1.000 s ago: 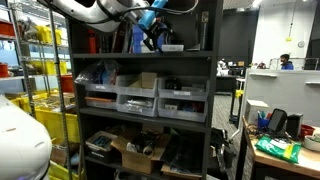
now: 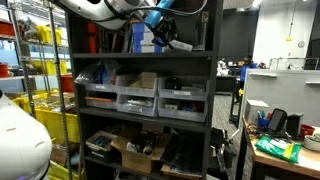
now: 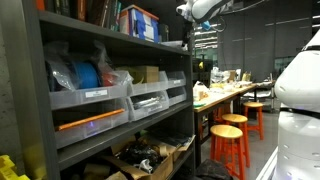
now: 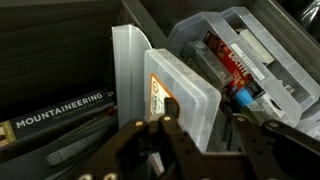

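Observation:
In the wrist view, a white box-like object (image 4: 185, 90), perhaps a book or a case, stretches away from my gripper. Its near end lies between the dark fingers, one on each side. Whether they press on it cannot be told. Exterior view 1 has the gripper (image 2: 167, 34) at the top shelf of a dark rack, with a pale object (image 2: 181, 45) tilted just beside it. The second exterior view shows little of the gripper, up at the shelf's far end.
Dark books, one marked MOUNTAINEERING (image 4: 65, 115), stand along the shelf. Clear bins (image 2: 135, 103) fill the shelf below, and a cardboard box (image 2: 138, 155) sits near the bottom. A table (image 2: 285, 150) with tools stands at the right.
My gripper has shifted slightly up and to the right in exterior view 1. The pale object beside it lay nearly level before; now it is tilted and higher.

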